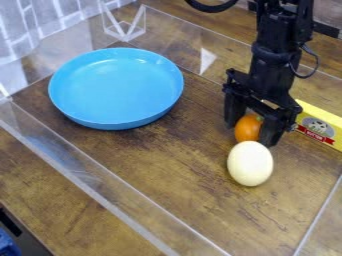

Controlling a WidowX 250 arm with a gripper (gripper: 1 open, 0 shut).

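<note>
The black gripper (261,122) reaches down from the top right, its fingers around a small orange object (247,129) on the wooden table. A white egg-shaped object (250,164) lies just in front of it. The fingers are at the orange object's sides, but whether they are closed on it cannot be told.
A blue bowl (115,85) sits at the upper left. A yellow box (315,123) lies at the right beside the gripper. The wooden table (154,195) is bare in the lower left and middle.
</note>
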